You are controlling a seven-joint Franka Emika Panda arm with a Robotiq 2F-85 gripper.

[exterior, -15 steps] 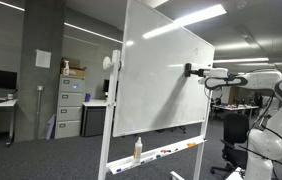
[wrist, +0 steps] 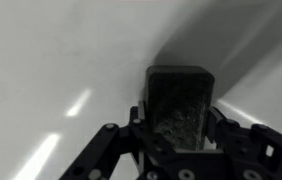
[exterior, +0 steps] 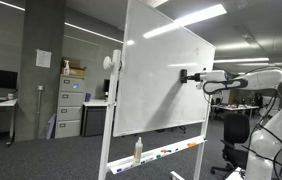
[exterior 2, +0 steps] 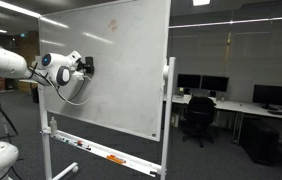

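A dark eraser-like block [wrist: 179, 95] sits between the fingers of my gripper in the wrist view, and the fingers are shut on it. Its far face is toward the whiteboard [exterior: 156, 95]; it appears to be at the board's surface, though contact is hard to confirm. In exterior view 2 the block [exterior 2: 89, 63] shows dark against the upper left part of the board. Faint reddish marks [exterior 2: 112, 25] lie near the board's top there, to the right of the block.
Below the board runs a ledge [exterior: 151, 160] bearing a spray bottle [exterior: 137, 150] and several markers. An office chair [exterior 2: 198, 118] and desks with monitors stand behind. Around the block the board's face is free of objects.
The gripper and block have shifted slightly left and down along the board in exterior view 1. The grip looks the same.
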